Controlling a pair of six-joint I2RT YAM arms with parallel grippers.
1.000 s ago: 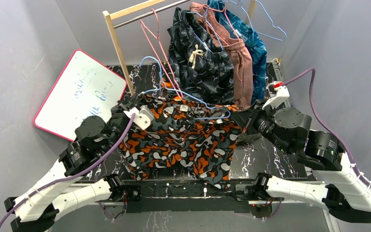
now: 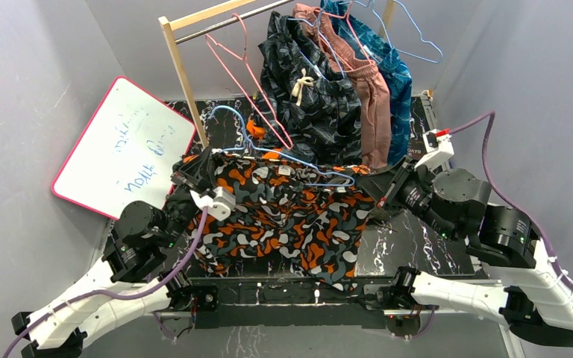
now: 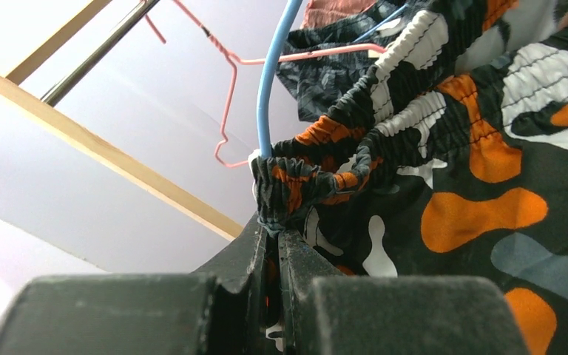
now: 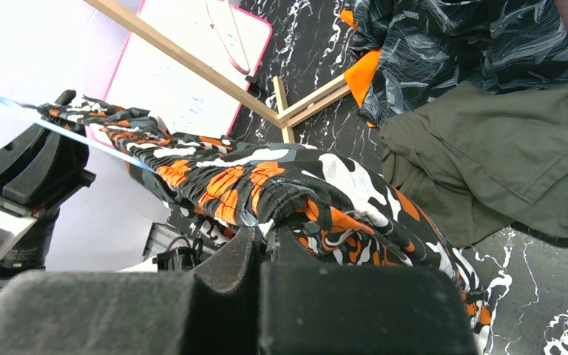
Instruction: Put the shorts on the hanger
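Observation:
Camouflage shorts in orange, grey and black (image 2: pixel 268 216) hang stretched between my two grippers in the top view. The left gripper is shut on the left end of their elastic waistband (image 3: pixel 414 133). At the opposite end, the right gripper has a bunched part of the waistband between its fingers. A blue hanger (image 2: pixel 298 158) lies along the waist opening, its hook at the upper left. One blue rod (image 3: pixel 270 81) runs down into the waistband's left end, right above the left fingertips; its tip is hidden by cloth. The hanger's right end (image 2: pixel 349 177) shows within the waist.
A pink hanger (image 2: pixel 231 56) dangles from the rack's rail (image 2: pixel 224 24), close behind the blue hanger. Black shorts (image 2: pixel 310 93), pink shorts (image 2: pixel 369 93) and blue shorts (image 2: pixel 395 82) hang to its right. A whiteboard (image 2: pixel 123 149) leans at left. Olive cloth (image 4: pixel 488 163) lies on the table.
My left gripper has shifted slightly toward the front, and the blue hanger's hook has moved and turned. The pink hanger has swung. The right gripper has barely moved.

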